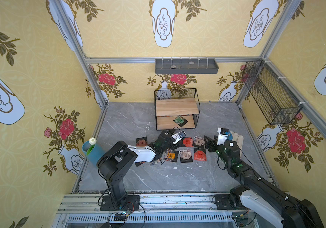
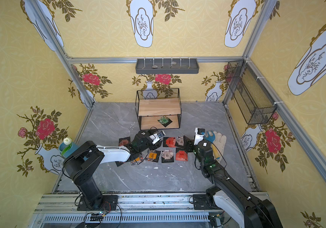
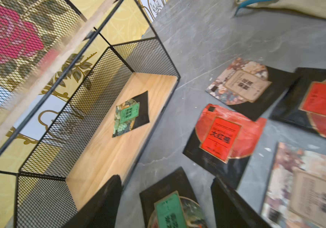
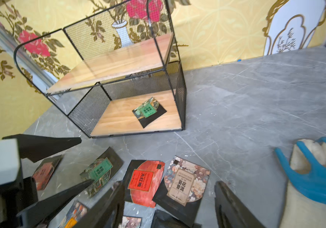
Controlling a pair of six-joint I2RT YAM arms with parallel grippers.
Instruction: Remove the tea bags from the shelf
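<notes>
One green tea bag point(image 1: 179, 120) lies on the lower board of the wire shelf point(image 1: 166, 122); the upper board point(image 1: 176, 106) is bare. Several tea bags, among them a red one point(image 3: 223, 136) and a green one point(image 3: 169, 212), lie on the grey table in front. My left gripper hangs just before the shelf, over the bags, its fingers apart with nothing between them. My right gripper stands open to the right, above the bags, empty.
A glove with blue point(image 4: 315, 167) lies at the right. A blue vase point(image 1: 97, 155) stands at the left. A mesh basket point(image 1: 273, 95) and grey rack point(image 1: 185, 68) hang on the walls. The table either side of the shelf is clear.
</notes>
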